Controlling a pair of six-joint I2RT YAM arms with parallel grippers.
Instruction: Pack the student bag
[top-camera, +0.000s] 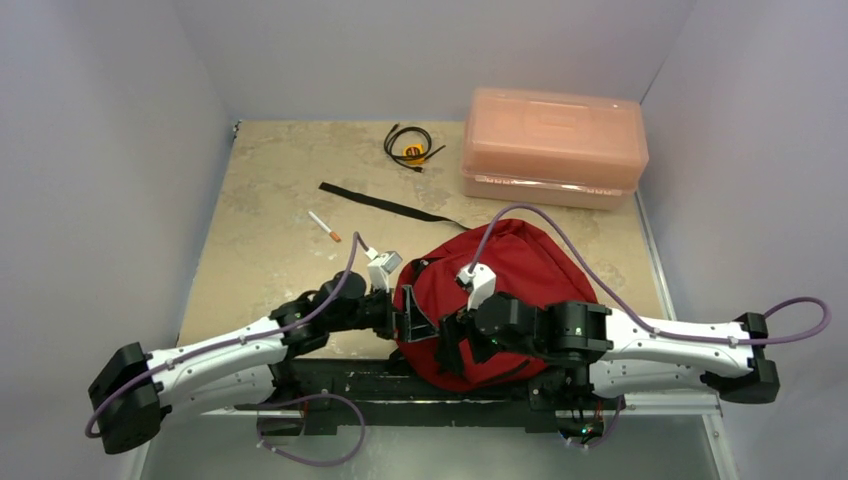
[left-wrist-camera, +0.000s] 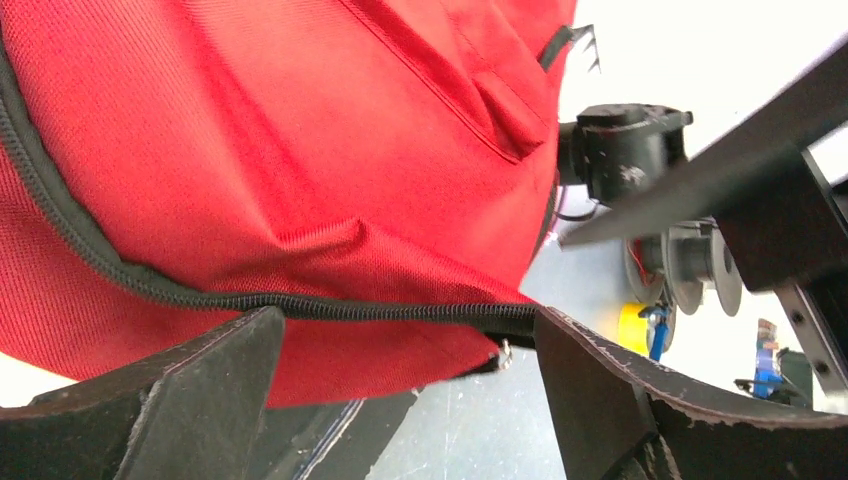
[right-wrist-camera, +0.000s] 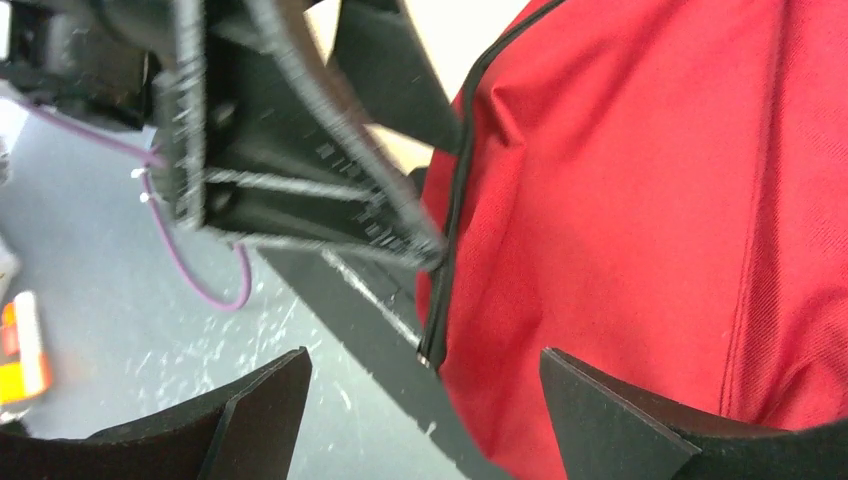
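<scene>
A red bag (top-camera: 510, 260) lies at the front right of the table, a black zipper (right-wrist-camera: 450, 250) running along its edge. My left gripper (top-camera: 415, 325) is open over the bag's left part; in the left wrist view the zipper (left-wrist-camera: 120, 260) crosses beyond its fingertips. My right gripper (top-camera: 450, 345) is open just right of the left one, its fingers spread over the red fabric, with the zipper's pull end in front of them in the right wrist view. A black strap (top-camera: 380, 200) stretches from the bag toward the back left.
A closed pink translucent box (top-camera: 555, 145) stands at the back right. A coiled cable with an orange item (top-camera: 412, 150) lies at the back middle, a small white-orange stick (top-camera: 325, 225) on the left. The left half of the table is mostly clear.
</scene>
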